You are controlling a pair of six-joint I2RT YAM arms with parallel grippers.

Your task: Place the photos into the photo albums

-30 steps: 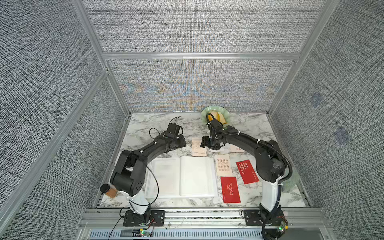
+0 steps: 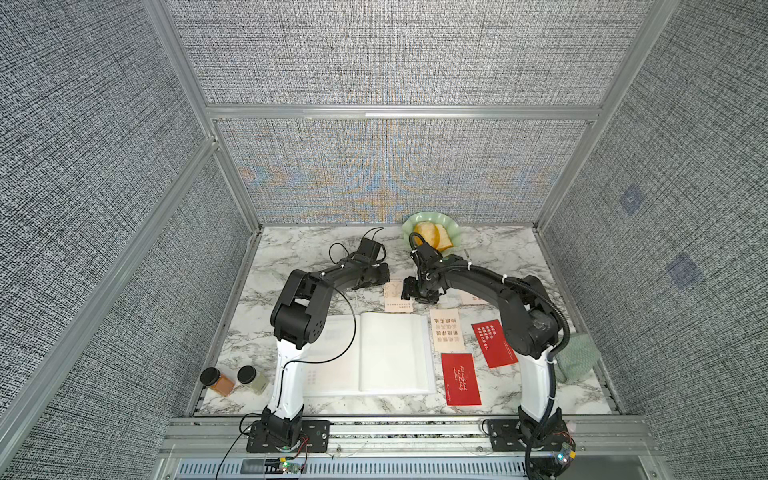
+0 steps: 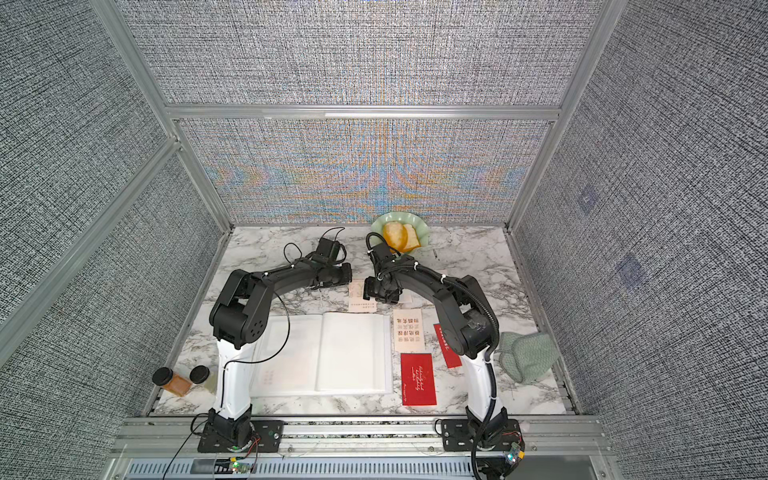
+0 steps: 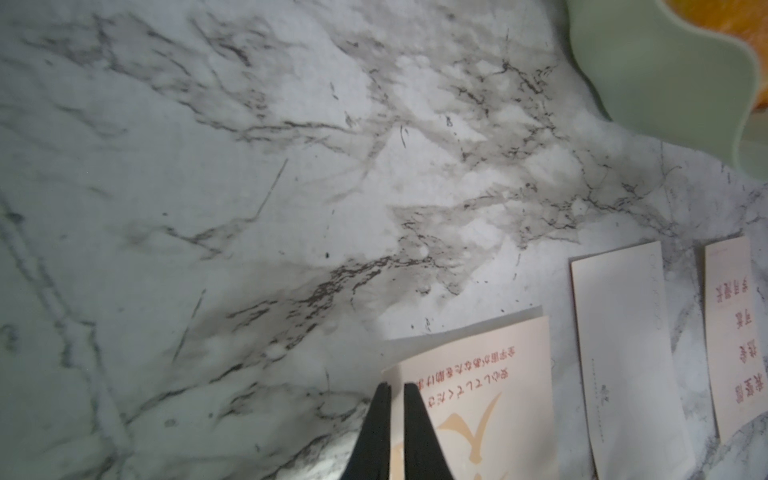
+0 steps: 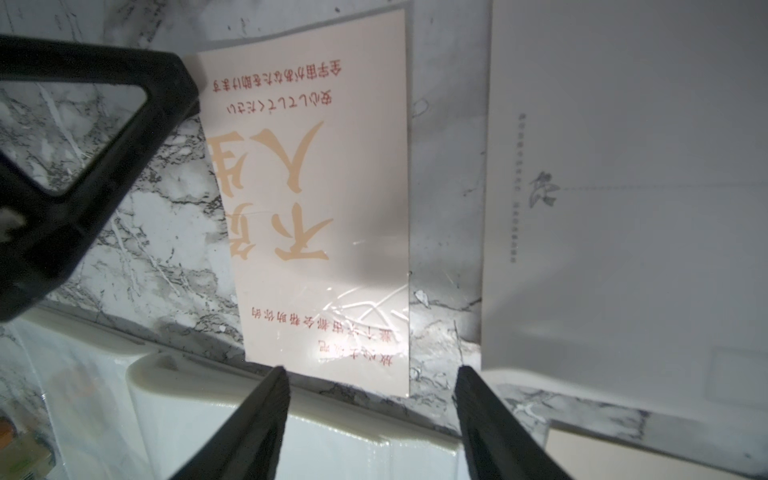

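Observation:
An open album (image 2: 396,356) with blank pages lies at the front centre. Behind it is a cream photo (image 5: 304,200) with red and gold characters; my left gripper is shut at its left edge, whether on it I cannot tell. My right gripper is open, hovering over that photo's front end. A white card (image 5: 624,184) lies to its right, another printed card (image 4: 732,320) beyond. Nearer, right of the album, lie a cream photo (image 3: 408,330) and two red photos (image 2: 461,379).
A green bowl (image 3: 422,232) with bread stands at the back. A green cloth (image 3: 528,356) lies at the right, two lidded jars (image 2: 216,381) at the front left. The back left of the table is clear.
The left arm has swung right and inward, bringing its gripper to the central photo. The right gripper has shifted slightly down toward the front.

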